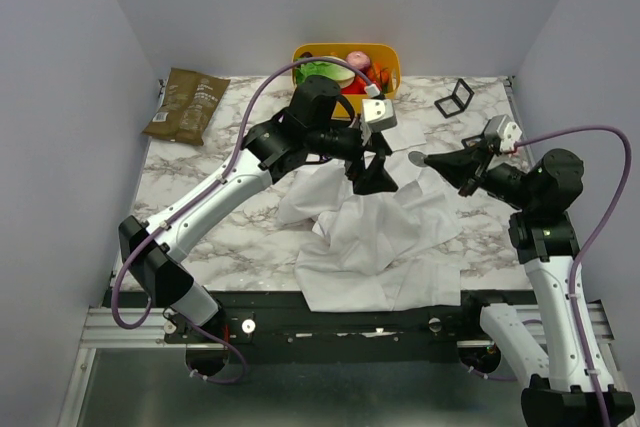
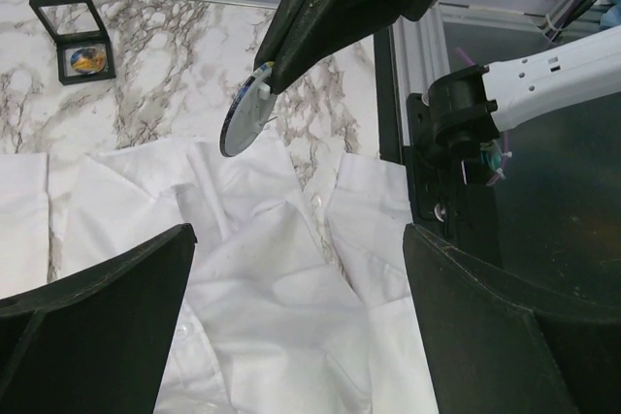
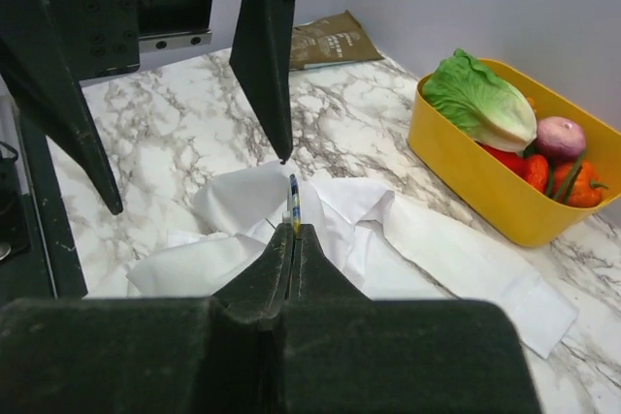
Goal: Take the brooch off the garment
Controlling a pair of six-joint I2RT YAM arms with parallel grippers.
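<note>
The brooch [image 1: 417,158], a small round disc, is pinched at its edge in the fingertips of my right gripper. In the left wrist view the pale back of the brooch [image 2: 248,111] shows; the right wrist view has the brooch [image 3: 294,203] almost edge-on, with a thin pin beside it. It hangs clear above the white garment [image 1: 365,247], which lies crumpled on the marble table. My left gripper stands open over the garment, with nothing between its fingers.
One open black case [image 2: 87,60] holds a colourful round piece; another open black frame [image 1: 455,97] lies behind it at the back right. The yellow basket [image 1: 394,99] of vegetables stands at the back, the brown bag [image 1: 187,105] at the back left. Bare marble [image 1: 230,232] lies left of the garment.
</note>
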